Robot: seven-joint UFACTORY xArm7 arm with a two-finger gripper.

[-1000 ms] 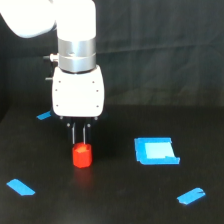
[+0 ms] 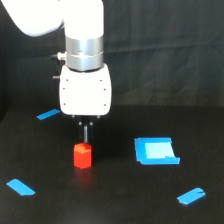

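A small red block rests on, or stands just over, the dark table left of centre. It shows an angular outline. My gripper points straight down, with its dark fingers reaching to the block's top edge. They look close together in this view. Whether they are around the block, behind it or above it cannot be told, and the fingertips are partly hidden by the block.
On the right, blue tape frames a pale square. Blue tape strips lie at the front left, front right and back left. The table between them is clear.
My gripper has shifted slightly right and its fingers look closer together, possibly from a turn of the wrist. The red block's outline has changed from rounded to more angular, in nearly the same place.
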